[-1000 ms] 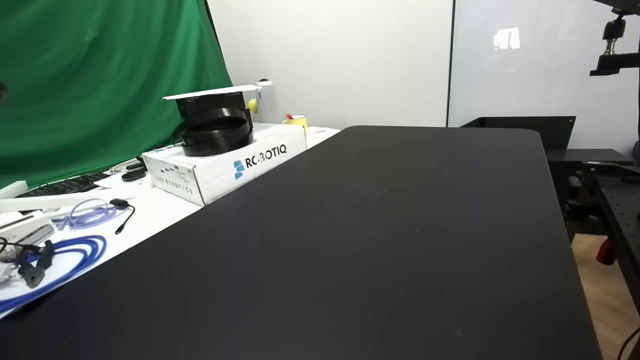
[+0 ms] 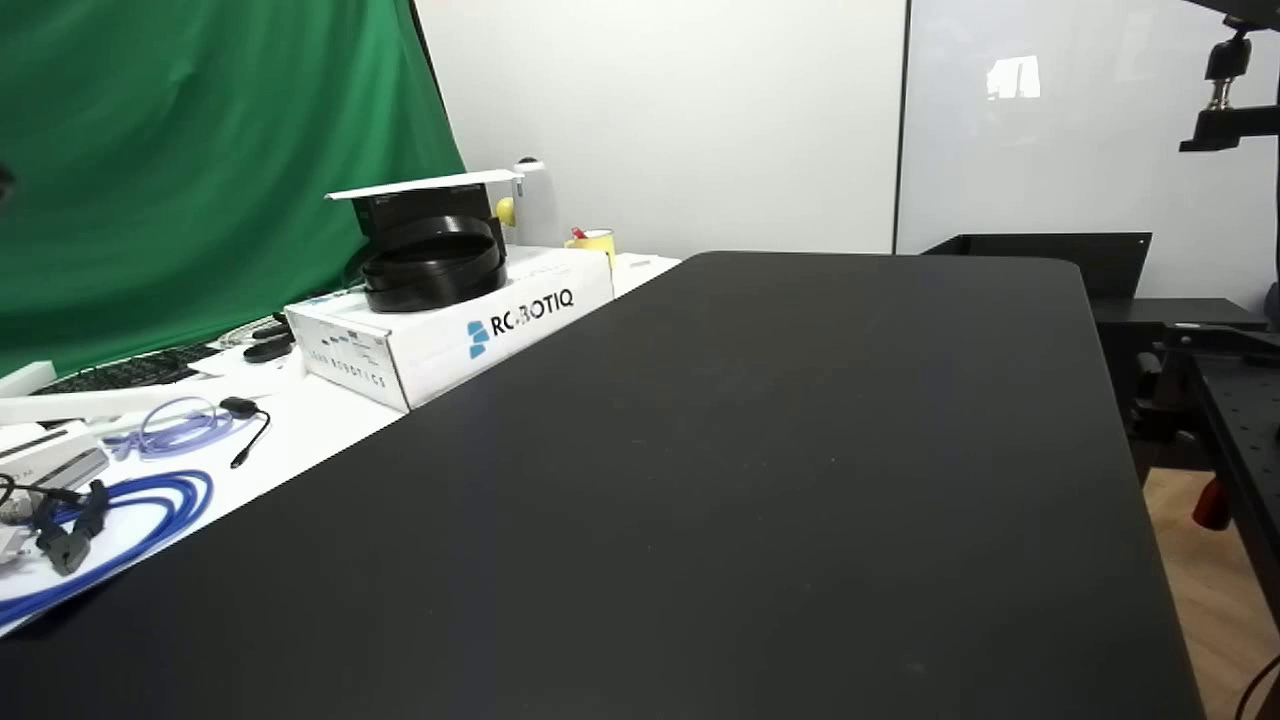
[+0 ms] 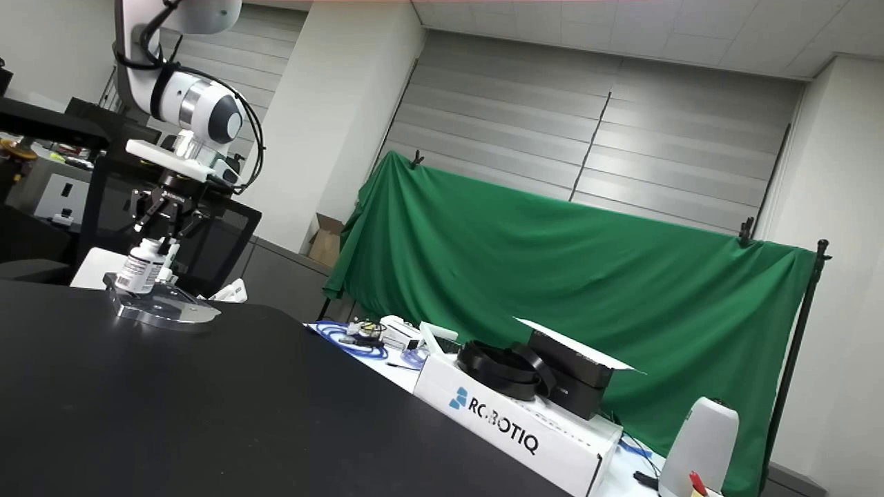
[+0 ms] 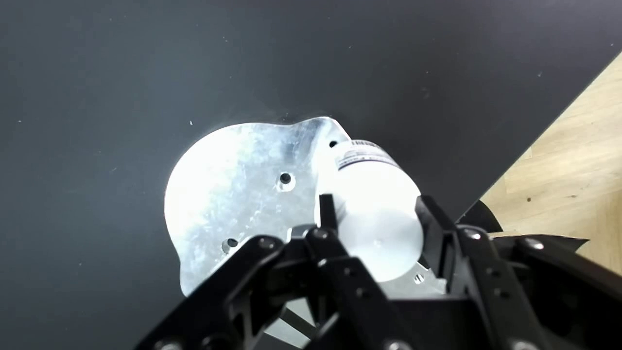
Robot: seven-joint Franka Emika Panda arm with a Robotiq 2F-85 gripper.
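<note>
In the wrist view a white bottle (image 4: 373,183) with a round white cap (image 4: 382,245) sits between the black fingers of my gripper, which is shut on it. A printed label shows on the bottle's side. Under and beside it lies a shiny metal plate (image 4: 233,181) with several holes. From the side, the bottle (image 3: 141,266) leans slightly at the left edge of the metal plate (image 3: 178,308), below my gripper (image 3: 159,230). Whether its base touches the plate is hard to tell. Exterior view 1 shows neither bottle nor gripper.
The dark table (image 2: 768,480) is broadly clear, its edge close to the bottle in the wrist view. Beyond it, a white Robotiq box (image 2: 468,318) carries black rings (image 2: 432,270). Blue cables (image 2: 180,504) lie on the white side table.
</note>
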